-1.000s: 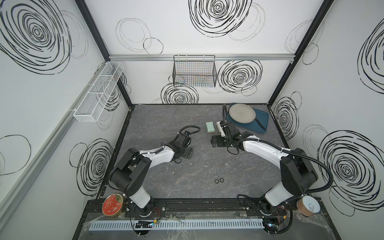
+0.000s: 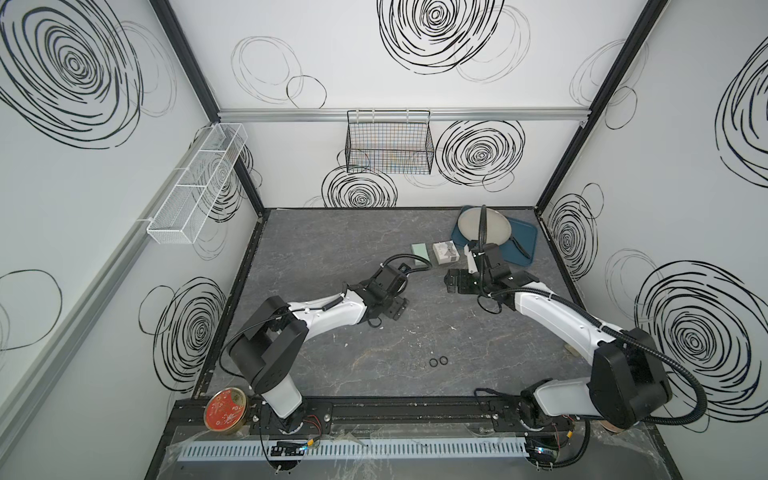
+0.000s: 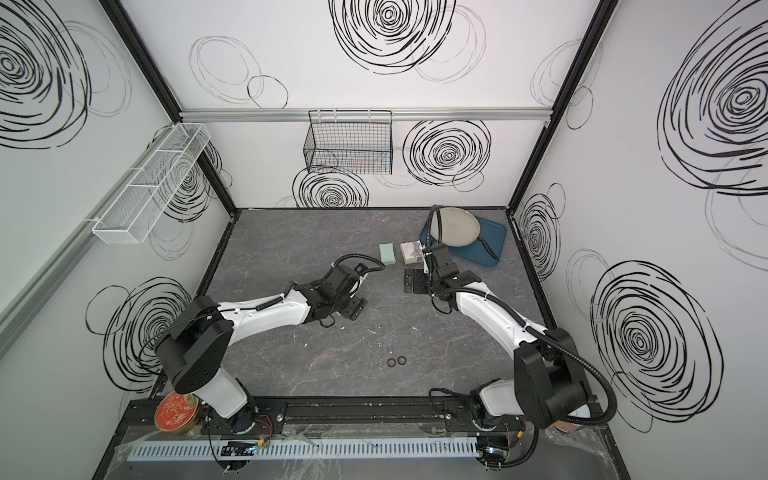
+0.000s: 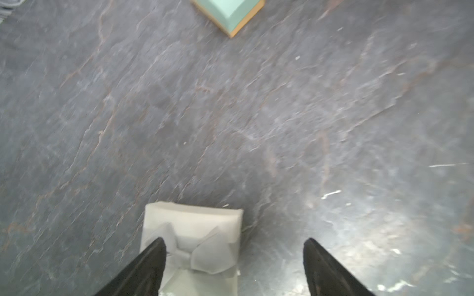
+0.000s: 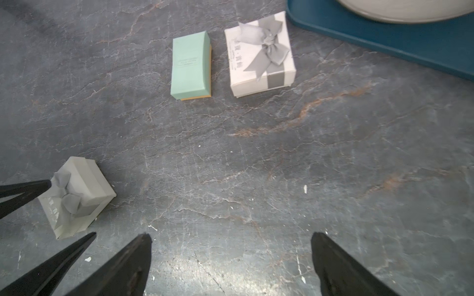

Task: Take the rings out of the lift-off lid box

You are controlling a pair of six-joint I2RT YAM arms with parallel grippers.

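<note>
A white gift box with a grey bow sits below my left gripper, which is open, its fingers either side of the box; the right wrist view shows it at the lower left. A second ribboned white box stands at the back, beside a mint box. My right gripper is open above bare table, facing those boxes. Two small dark rings lie on the front middle of the table.
A blue tray with a frying pan fills the back right corner. Wire baskets hang on the back and left walls. The back left of the table is clear.
Both arms have moved to the right, the left reaching further over the table. More of the back white box shows in the top left view.
</note>
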